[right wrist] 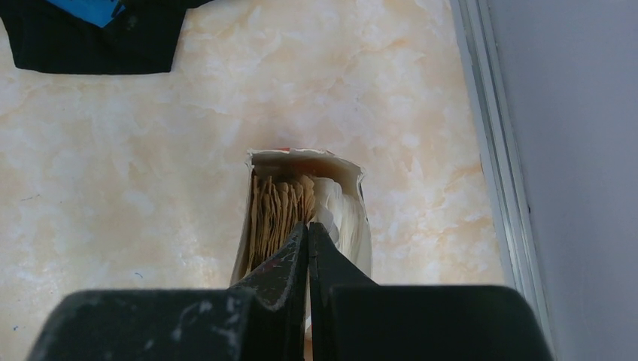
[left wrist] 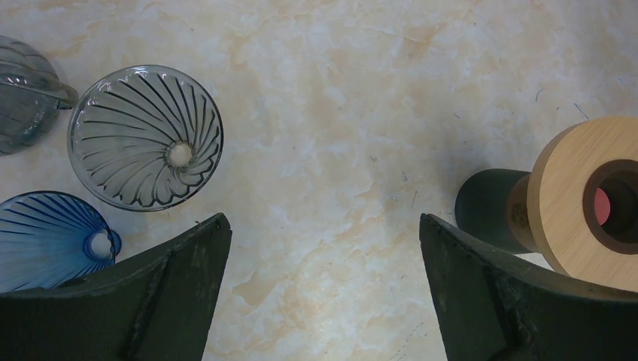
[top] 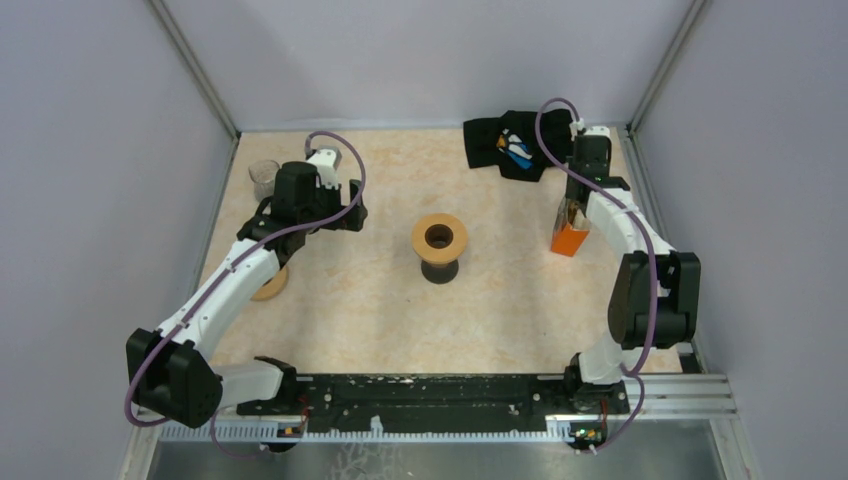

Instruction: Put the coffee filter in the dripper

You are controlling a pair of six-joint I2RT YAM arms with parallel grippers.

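Observation:
An orange box (top: 570, 239) stands at the right of the table. In the right wrist view it is open at the top, with brown paper filters (right wrist: 272, 214) on the left and white ones (right wrist: 347, 218) on the right. My right gripper is shut, its tips over the box between the two stacks; nothing shows between them. A wooden-topped dripper stand (top: 440, 250) occupies the table's middle. Clear of everything, my left gripper hangs open and empty. Left of it lie a clear ribbed glass cone dripper (left wrist: 143, 135) and a blue ribbed cone (left wrist: 53, 239).
A glass vessel with a handle (left wrist: 26, 94) is at the far left. One black cloth (top: 490, 145) lies at the back right, and a wooden disc (top: 271, 284) sits partly under the left arm. Bare table surrounds the stand. A wall (right wrist: 579, 150) rises to the right.

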